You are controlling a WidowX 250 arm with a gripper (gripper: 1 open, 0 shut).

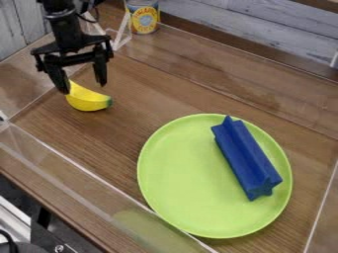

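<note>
My black gripper (71,69) hangs at the upper left of the camera view, open, with its fingers spread just above a yellow banana-like object (87,99). The yellow object lies on the wooden table; whether the fingers touch it I cannot tell. A blue ridged bar (246,158) rests on a green plate (179,188) at the right.
A can with a yellow label (142,17) stands at the back. The wooden table (185,69) is clear in the middle. A grey wall runs along the back and left, and a clear edge strip runs along the front left.
</note>
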